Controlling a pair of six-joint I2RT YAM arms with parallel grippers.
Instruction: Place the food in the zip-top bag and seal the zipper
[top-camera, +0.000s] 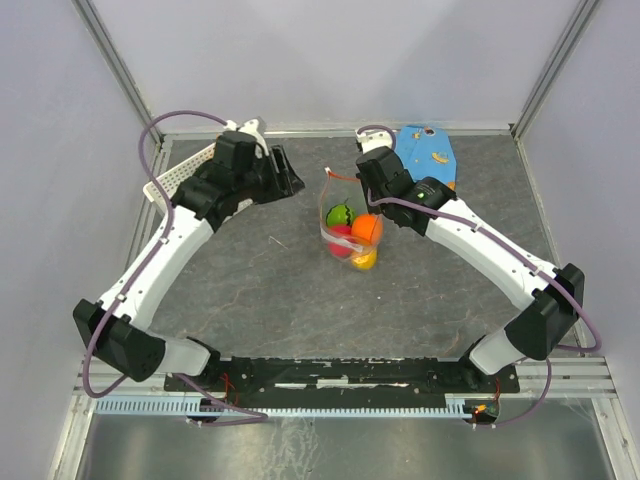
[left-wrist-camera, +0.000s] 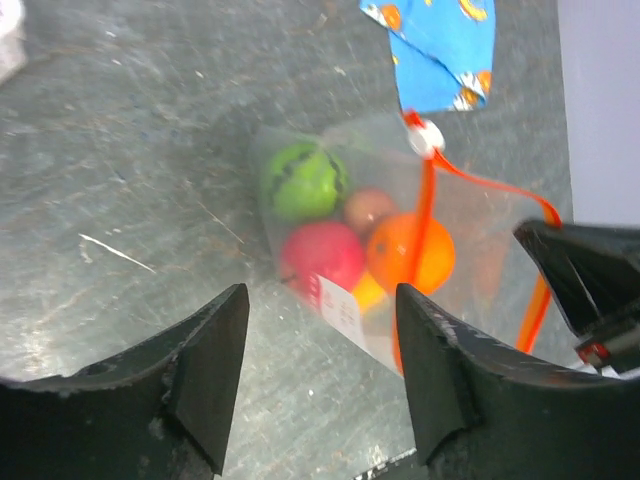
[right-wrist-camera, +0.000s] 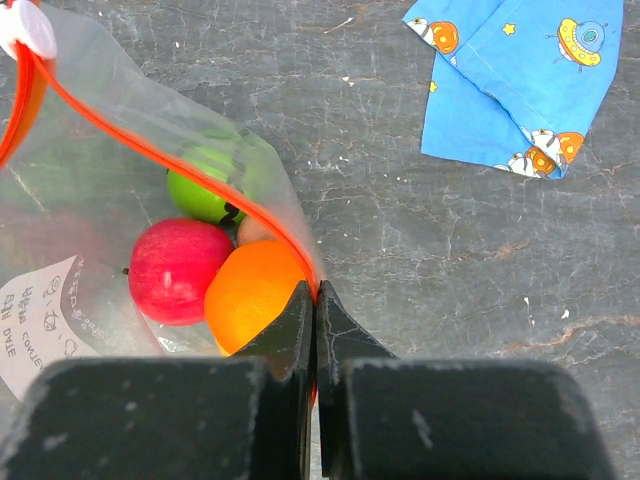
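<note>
The clear zip bag (top-camera: 338, 190) with an orange zipper holds a green melon (left-wrist-camera: 306, 181), a red fruit (right-wrist-camera: 179, 271), an orange (right-wrist-camera: 250, 296), a brownish round item and a yellow one. My right gripper is shut on the bag's zipper edge at its right side. My left gripper stands apart to the left of the bag in the top view, its fingers parted with nothing visible held; in the left wrist view the bag lies beyond its fingertips.
A white basket (top-camera: 165, 182) sits at the back left, partly hidden by the left arm. A blue cloth (top-camera: 425, 155) lies at the back right. The table in front of the bag is clear.
</note>
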